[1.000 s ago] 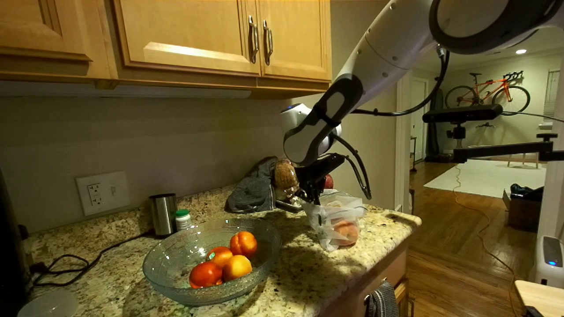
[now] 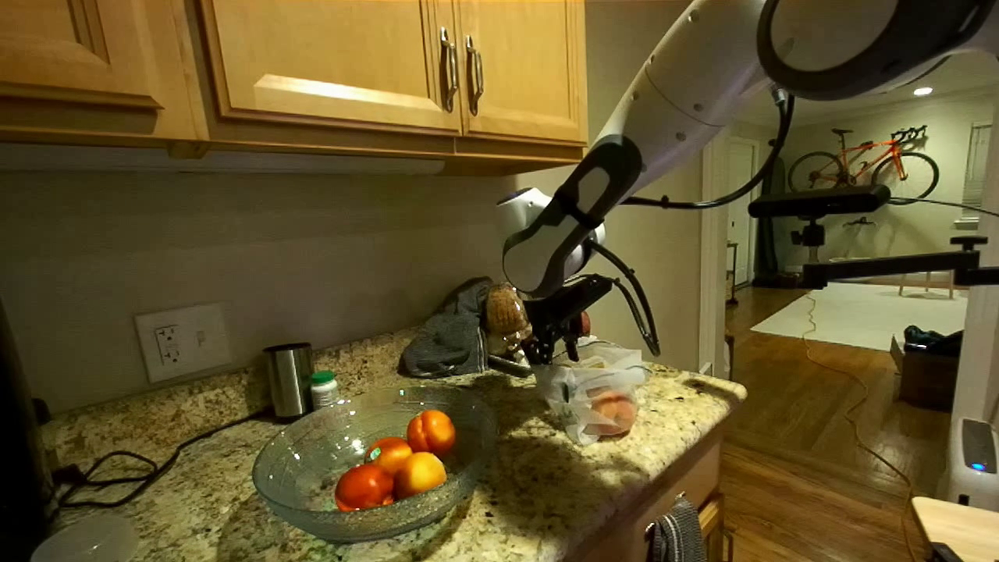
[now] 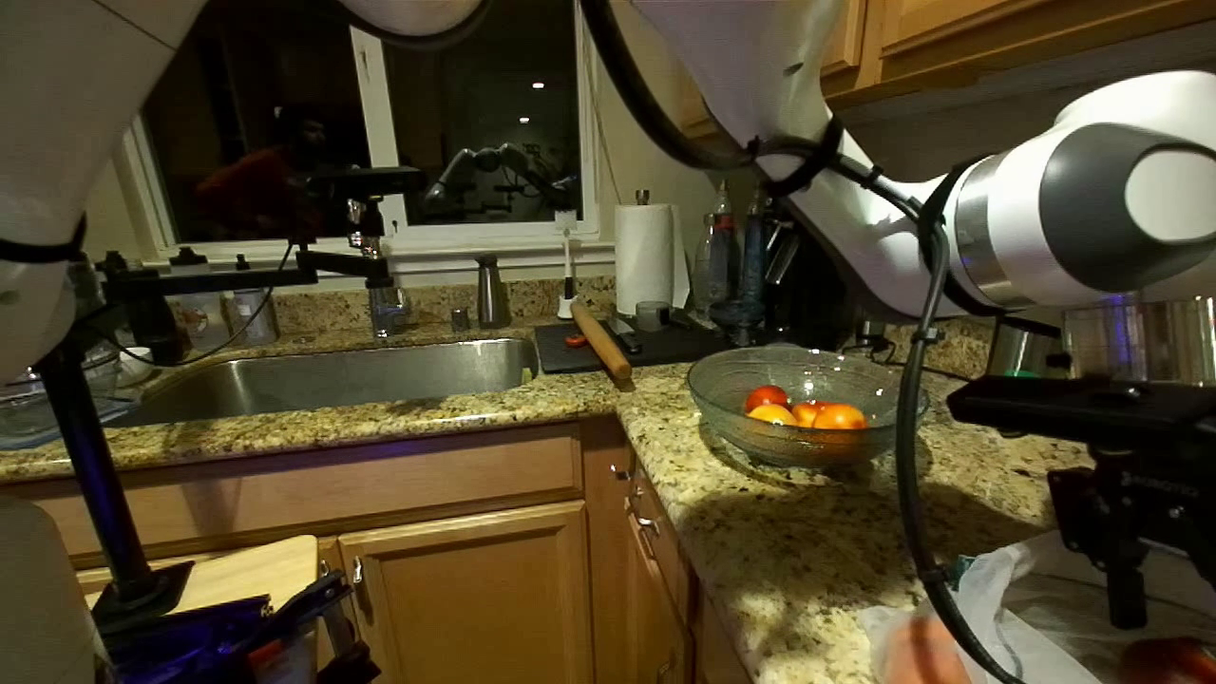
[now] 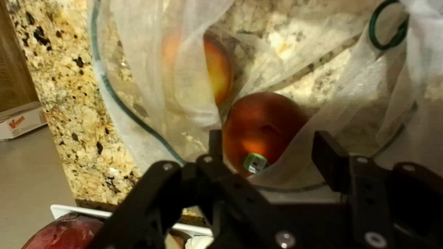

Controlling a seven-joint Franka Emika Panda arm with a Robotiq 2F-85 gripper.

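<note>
A translucent mesh bag (image 2: 573,389) with a green drawstring lies on the counter near its right end. In the wrist view a dark red fruit (image 4: 259,124) with a green sticker shows at the bag's opening, and a yellow-red fruit (image 4: 218,70) is partly veiled by the mesh (image 4: 187,87). My gripper is open above the bag, its fingers apart on either side of the dark fruit's near part; whether they touch it I cannot tell. Several orange and red fruits (image 2: 431,432) rest in a clear glass bowl (image 2: 281,468) left of the bag.
Behind the bag are a grey cloth (image 2: 449,332) and a brown-topped item (image 2: 506,314). A steel cup (image 2: 289,379) and a green-capped bottle (image 2: 324,388) stand behind the bowl. Bare counter (image 2: 510,459) separates bowl from bag; the counter's edge lies close to the bag.
My gripper's fingers stand farther apart than a second ago, when they looked close together. The arm has barely shifted. The bag and the bowl look unmoved.
</note>
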